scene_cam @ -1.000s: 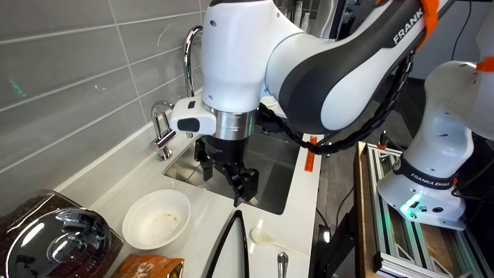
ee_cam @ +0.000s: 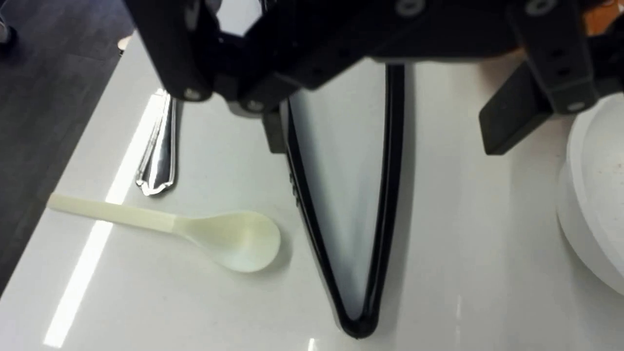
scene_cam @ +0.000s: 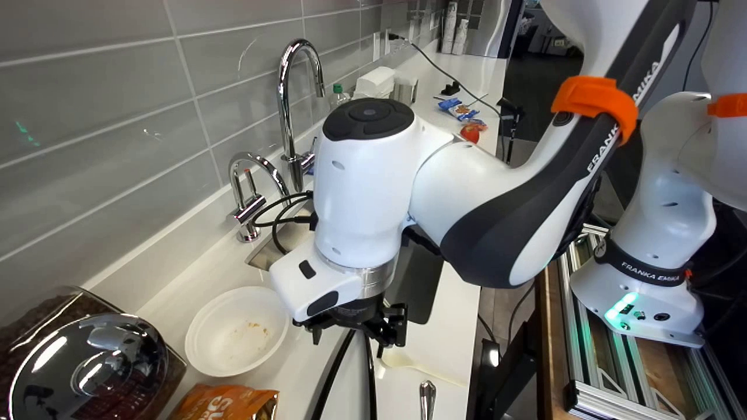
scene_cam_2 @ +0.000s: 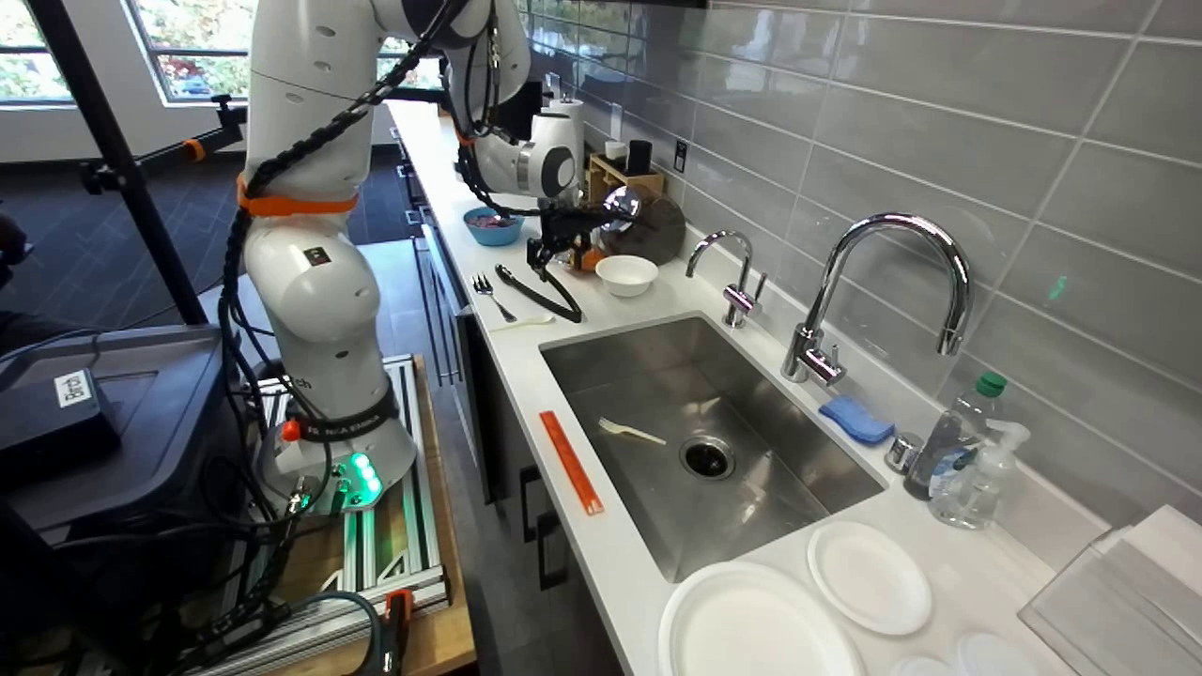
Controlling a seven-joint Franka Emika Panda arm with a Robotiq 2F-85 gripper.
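Note:
A pair of black tongs (ee_cam: 393, 169) lies on the white counter, its arms spread in a narrow V. Over it my gripper hangs low and open, with one finger pad (ee_cam: 273, 132) near the left arm of the tongs and the other pad (ee_cam: 515, 114) well off to the right. Both tong arms appear between the fingers in the wrist view; contact cannot be made out. From the side, the gripper (scene_cam: 352, 339) covers the tongs' bent end. In exterior view 2 the tongs (scene_cam_2: 554, 298) stretch from under the gripper toward the sink.
A pale plastic spoon (ee_cam: 234, 240) and a metal fork (scene_cam_2: 486, 288) lie beside the tongs. The white bowl (scene_cam: 238, 332) stands near the wall, with an orange bag (scene_cam: 227, 405) and a lidded dark container (scene_cam: 91, 371) close by. Beyond is the sink (scene_cam_2: 732, 518), holding a plastic fork (scene_cam_2: 631, 430).
The arm has come down and toward the near end of the counter, from above the sink's edge to over the tongs. The tongs, spoon and bowl lie where they were.

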